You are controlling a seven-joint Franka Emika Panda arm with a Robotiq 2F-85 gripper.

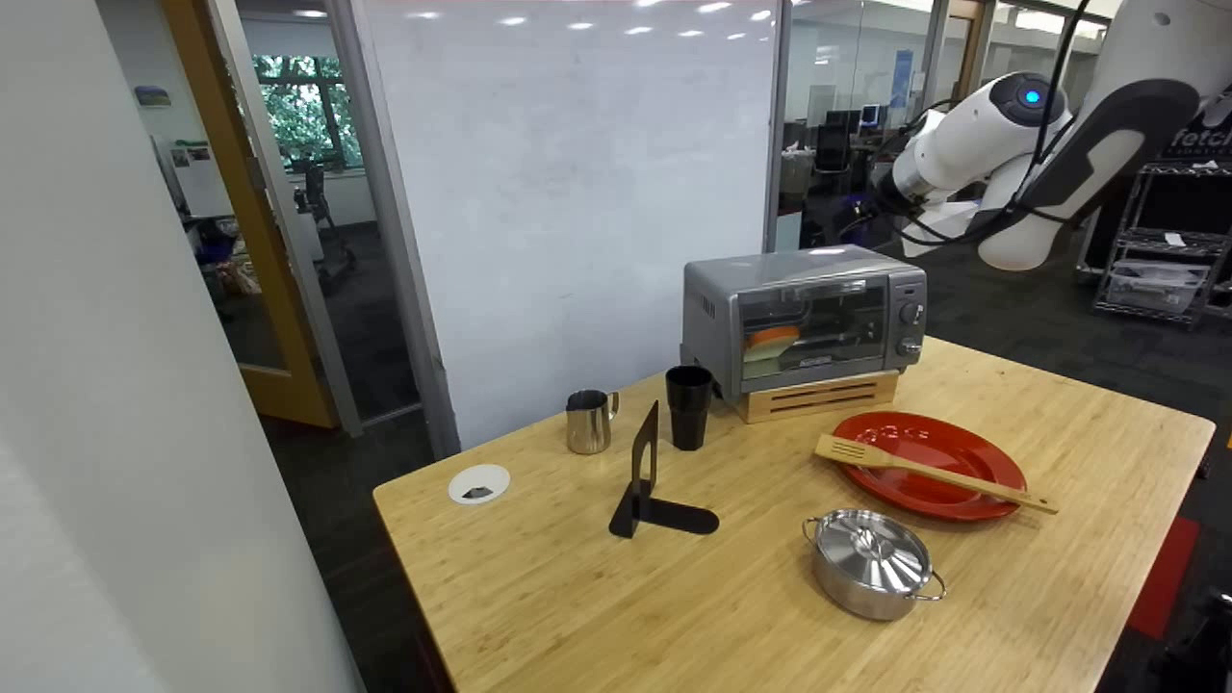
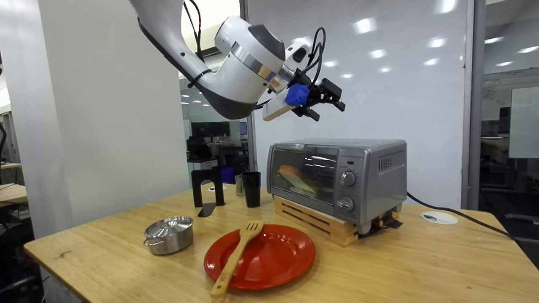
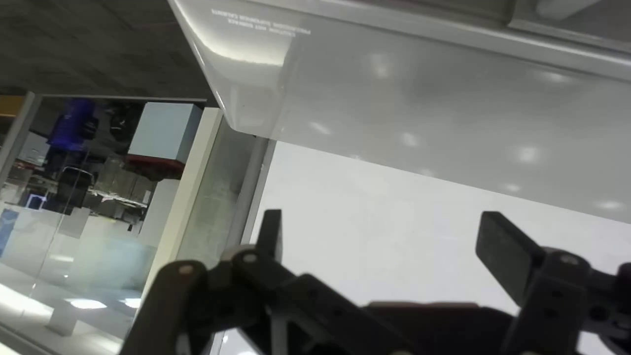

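Observation:
My gripper is open and empty, held in the air above the grey toaster oven. In the wrist view the fingers stand wide apart, with only the whiteboard behind the gap and the oven's shiny top ahead of them. The oven door is closed, and an orange-and-pale item shows through its glass. On the table in front lies a red plate, with a wooden spatula resting across it. A lidded steel pot sits beside the plate.
The oven stands on a slatted wooden base. Left of it are a black cup, a steel pitcher and a black bookend. A cable trails behind the oven. The table's front left is clear.

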